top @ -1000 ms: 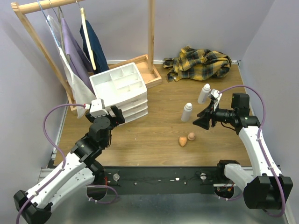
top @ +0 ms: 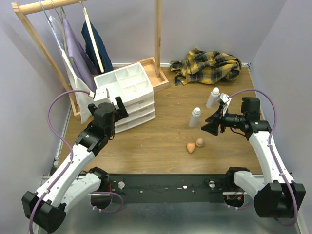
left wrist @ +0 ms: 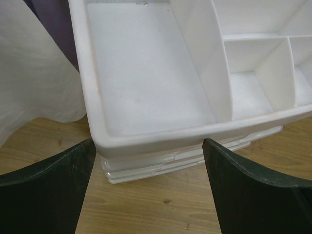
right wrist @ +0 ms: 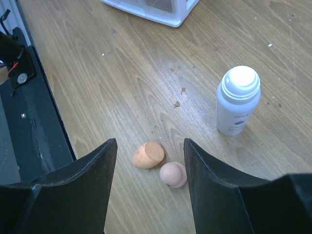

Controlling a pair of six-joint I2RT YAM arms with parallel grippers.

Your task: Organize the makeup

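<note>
A white drawer organizer [top: 127, 83] with an empty compartmented top stands at the back left. My left gripper [top: 108, 109] is at its front left corner, its fingers [left wrist: 53, 187] wide apart, and the organizer's rim [left wrist: 161, 139] shows between and beyond them. Two white bottles stand upright on the right: the nearer bottle [top: 194, 117] and the farther bottle [top: 212, 98]. Two small makeup sponges, an orange one [top: 190, 147] and a rounder pinkish one [top: 199, 142], lie on the table in front. Above and right of the sponges hovers my right gripper [top: 214, 126], open and empty.
A wooden rack with hanging clothes [top: 75, 46] rises behind the organizer at the left; a white garment hangs close to my left gripper. A crumpled yellow plaid cloth [top: 204, 66] lies at the back. The table's middle is bare.
My left gripper has moved up in the view, toward the organizer's front left corner. The organizer has shifted very slightly and the hanging dark garment has swung a little. The right arm looks still.
</note>
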